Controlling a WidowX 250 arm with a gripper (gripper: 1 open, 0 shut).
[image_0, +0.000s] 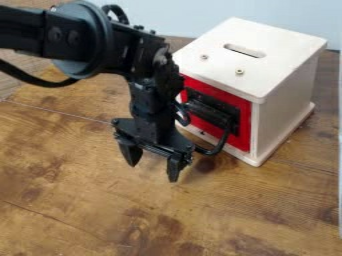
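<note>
My black gripper (152, 163) hangs just above the wooden floor, low in front of a pale wooden box (281, 120). Its two fingers point down and stand apart, with nothing seen between them. The box has a slot and small bolts on its top, and a red front panel (241, 140) with a dark fitting and its curved handle at its middle, partly hidden behind my arm.
The brown wooden surface (94, 210) is clear to the front and left. A pale wall (318, 30) stands behind the box. A thin pale strip runs along the right edge.
</note>
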